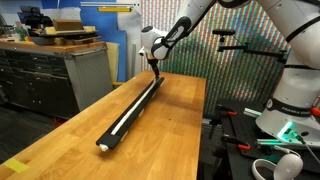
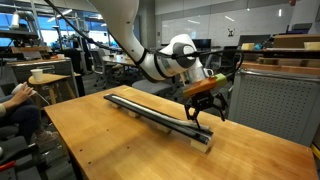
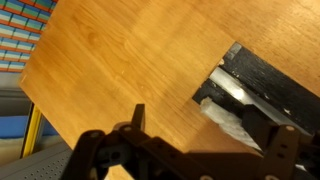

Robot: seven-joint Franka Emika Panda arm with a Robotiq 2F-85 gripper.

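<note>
A long black bar with a pale strip along its top (image 1: 132,113) lies on the wooden table. My gripper (image 2: 206,112) is over the bar's far end as seen in exterior view 1, pointing down. In the wrist view the gripper stands open, its dark fingers wide apart. Between and below them show the bar's end (image 3: 235,70) and a white piece (image 3: 224,117) beside the strip. The right finger covers part of that white piece, so what it is cannot be told. Nothing appears held.
Bare wooden tabletop (image 1: 165,140) surrounds the bar on both sides. A grey cabinet (image 2: 265,95) stands behind the table's edge. In exterior view 1, the near part of my own white arm (image 1: 295,95) and a black stand are at the right.
</note>
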